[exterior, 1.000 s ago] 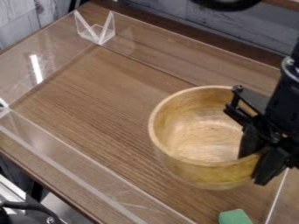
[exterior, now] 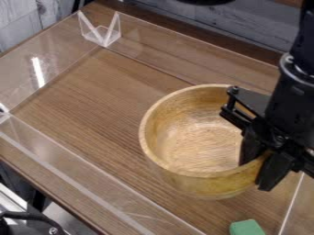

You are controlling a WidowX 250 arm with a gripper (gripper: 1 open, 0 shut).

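A light-coloured wooden bowl [exterior: 185,142] is held tilted at the right-centre of the view, its opening facing up. My black gripper [exterior: 255,156] is at the bowl's right rim, shut on it, and covers part of that side. A small green object [exterior: 247,227] lies on the table at the bottom right, below the bowl.
The wooden table [exterior: 98,110] is largely clear on the left and at the back. A clear plastic container [exterior: 101,27] stands at the back left. Transparent edging runs along the table's left and near side.
My gripper and the bowl have moved slightly to the left over the last second. The green object stays where it was.
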